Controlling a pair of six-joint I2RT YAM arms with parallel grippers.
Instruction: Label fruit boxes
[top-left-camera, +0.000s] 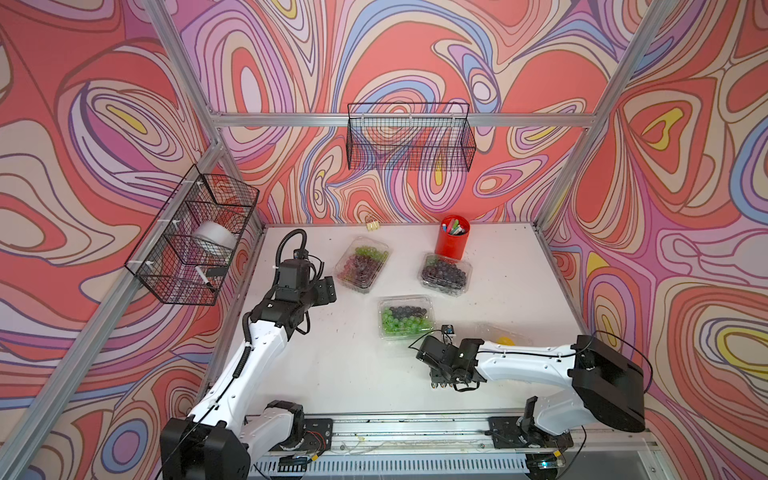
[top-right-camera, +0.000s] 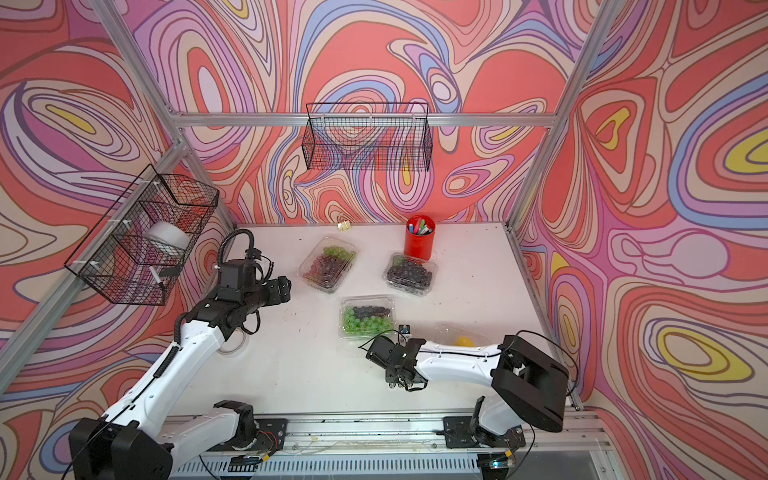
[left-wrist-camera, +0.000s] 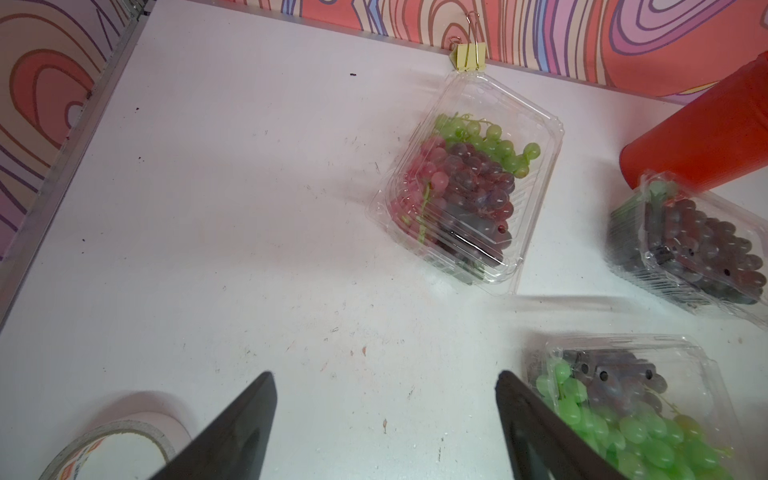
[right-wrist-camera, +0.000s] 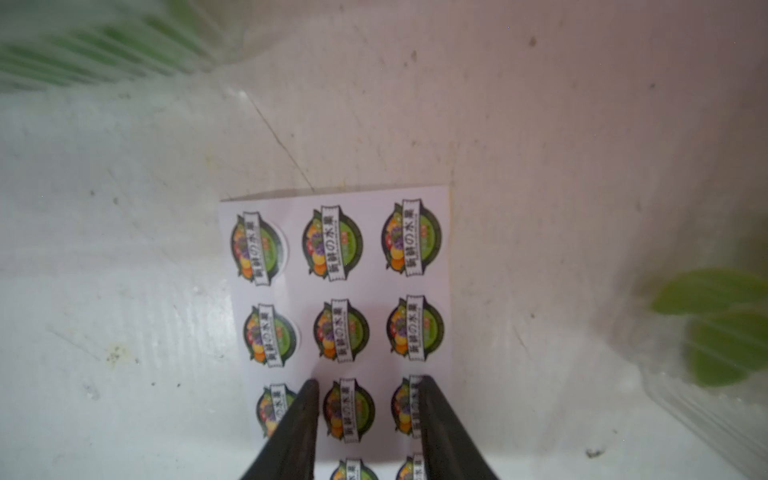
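A white sheet of round fruit stickers (right-wrist-camera: 368, 312) lies under my right gripper. Its dark fingers stand a narrow gap apart, with printed stickers showing between and beyond them; whether they grip anything cannot be told. My left gripper hangs over bare table, fingers wide apart and nothing between them. Clear boxes hold the fruit: mixed red and green grapes (left-wrist-camera: 464, 192) at the back left, dark grapes (top-left-camera: 445, 274) at the back right, green and dark grapes (top-left-camera: 405, 317) in the middle. Another clear box (top-right-camera: 464, 340) with something orange is partly behind the right arm.
A red cup of markers (top-left-camera: 453, 237) stands behind the dark-grape box. A tape roll (left-wrist-camera: 120, 448) lies at the table's left. At the back edge sits a yellow clip (left-wrist-camera: 469, 56). Wire baskets (top-left-camera: 410, 144) hang on the frame. The front left of the table is clear.
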